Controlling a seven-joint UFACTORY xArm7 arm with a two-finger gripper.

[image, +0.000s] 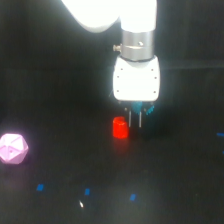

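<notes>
A small red block [120, 128] lies on the dark floor, near the middle of the camera view. Just above and to the right of it in the picture hangs my white gripper [135, 118], pointing down. Its two thin fingers [140, 118] look close together, with a narrow dark gap between them. I cannot tell whether they count as open or shut. The red block is outside the fingers, to their left. A teal object [149, 109] shows partly behind the gripper's lower edge; its shape is mostly hidden.
A pink faceted ball [13, 149] rests at the far left. Small blue marks [87, 191] dot the floor in front, and another blue mark [220, 134] is at the right edge. Much of the floor between is bare.
</notes>
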